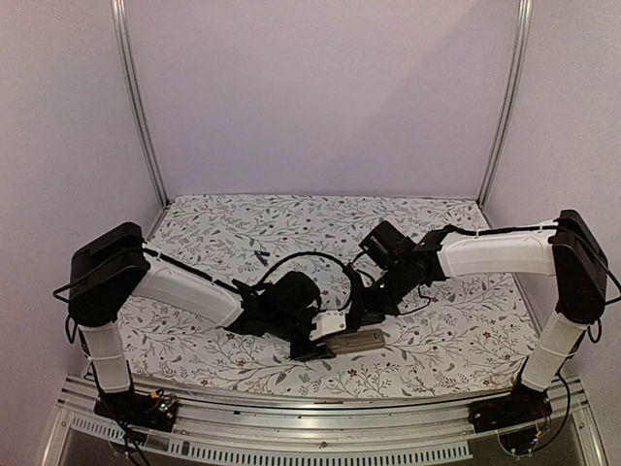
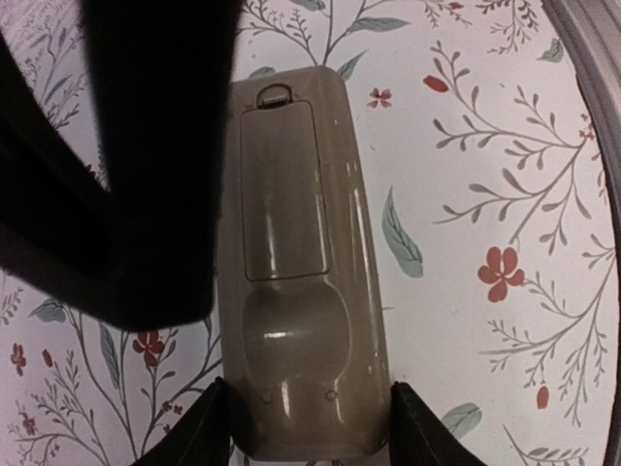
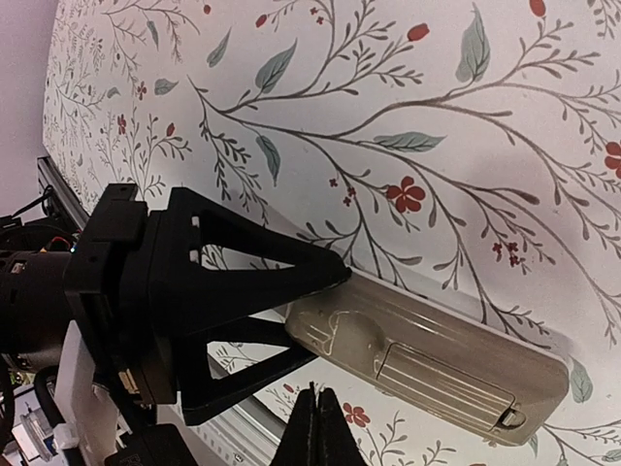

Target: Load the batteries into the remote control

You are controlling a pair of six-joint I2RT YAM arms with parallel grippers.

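Note:
The grey-brown remote control [image 2: 291,340] lies back side up on the patterned cloth. Its battery cover [image 2: 283,194] sits in place, with the latch at the far end, so the compartment's inside is hidden. My left gripper is shut across the end away from the cover, one finger on each long side. Above the remote, my right gripper has its fingertips together with nothing visible between them; its dark shape also blocks the left of the left wrist view. Small dark pieces [image 1: 262,257], perhaps batteries, lie farther back on the cloth, too small to make out.
Metal rails [image 1: 320,427] run along the front edge of the cloth [image 1: 437,369], close to the remote. Both arms meet over the remote, leaving little space between them. The cloth's back and right areas are otherwise clear.

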